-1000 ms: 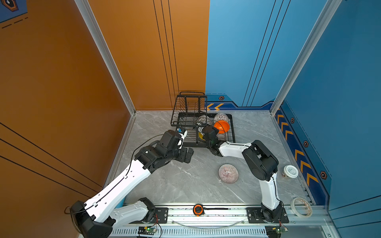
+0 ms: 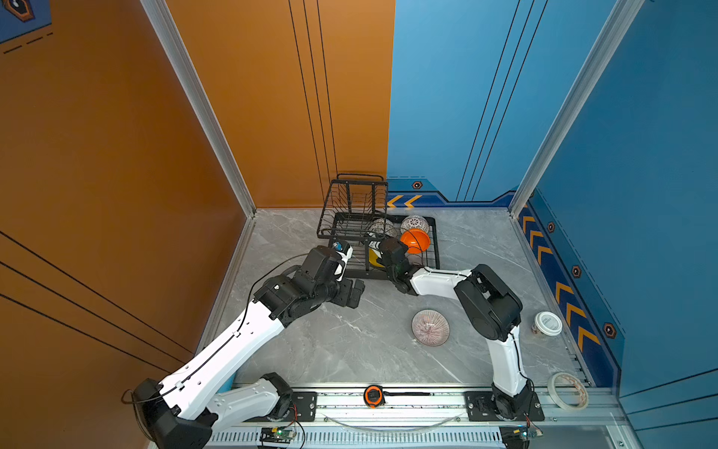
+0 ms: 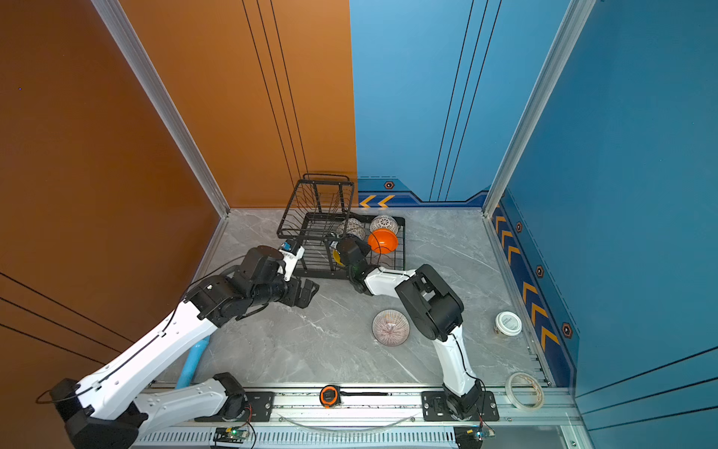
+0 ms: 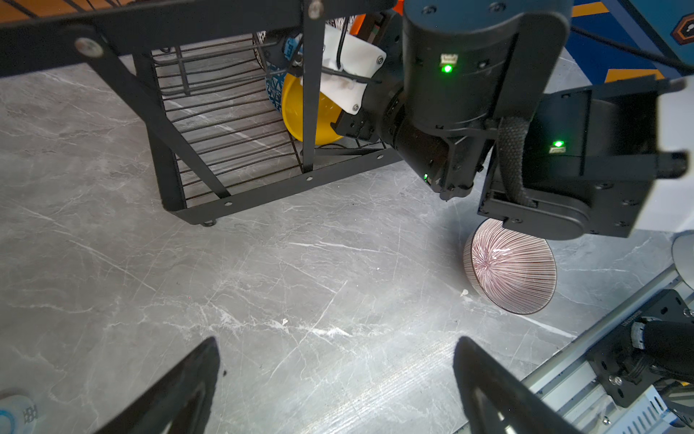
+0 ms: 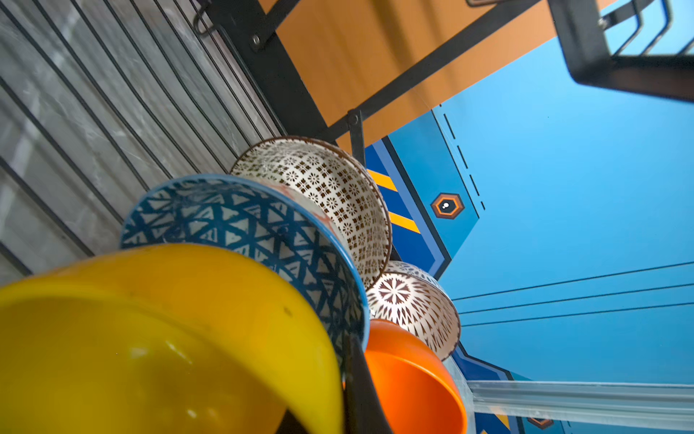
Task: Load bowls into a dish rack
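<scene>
The black dish rack [image 2: 351,274] stands at the back of the table. My right gripper is inside it, shut on the wall of a yellow bowl [image 5: 188,289], which fills the lower left of the right wrist view. Behind that bowl stand a blue patterned bowl [image 5: 238,217] and a brown-patterned white bowl [image 5: 325,177], both tilted on edge. An orange bowl [image 2: 415,241] and another patterned bowl [image 2: 414,223] sit at the rack's right. A pink-striped bowl [image 2: 430,327] rests on the table. Left of it, my left gripper hangs open and empty.
The rack's raised upper basket [image 2: 355,209] overhangs its left part. A lidded white cup [image 2: 548,323] and a tape roll [image 2: 568,390] are far right. A tape measure [image 2: 373,396] lies on the front rail. The table's front middle holds the pink-striped bowl.
My left arm and the striped bowl have stayed put.
</scene>
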